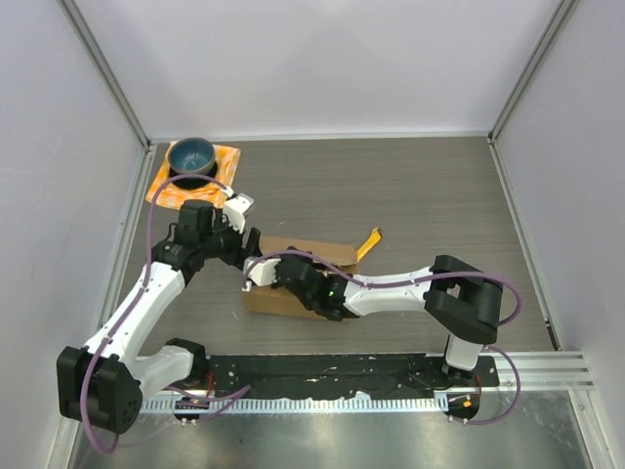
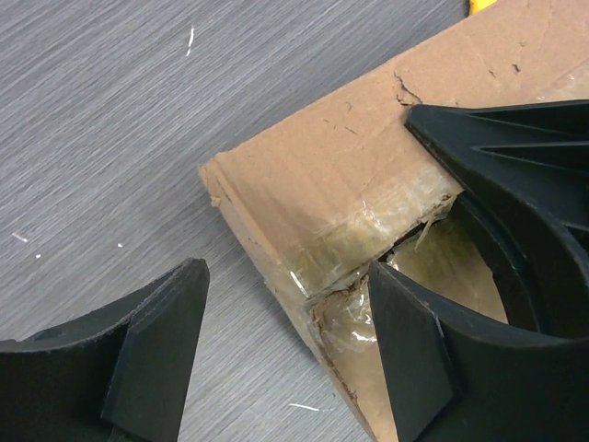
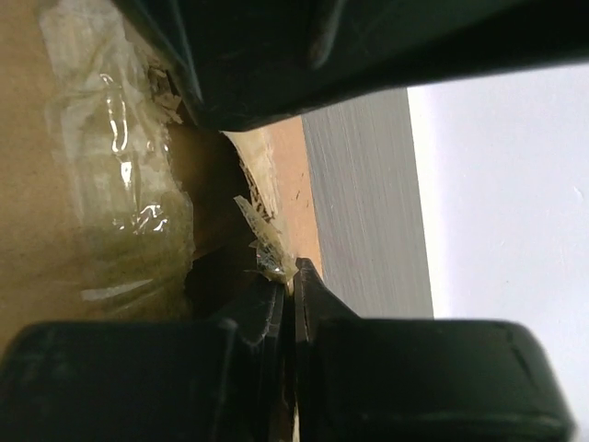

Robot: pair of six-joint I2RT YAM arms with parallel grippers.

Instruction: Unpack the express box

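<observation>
The brown cardboard box (image 1: 273,301) lies mid-table, its top taped and split open along a seam. In the right wrist view my right gripper is shut on the torn, taped edge of a box flap (image 3: 294,189). The dark opening shows beside it. My left gripper is at the box's left end, part open, with a box corner between and beyond its fingers; it does not look clamped. My right gripper's dark fingers (image 2: 529,198) also show over the box in the left wrist view. The box's contents are hidden.
A yellow-handled tool (image 1: 369,242) lies at the box's right back corner. At the back left, a blue bowl (image 1: 192,154) rests on an orange checked cloth (image 1: 227,161). Bare table stretches to the back right.
</observation>
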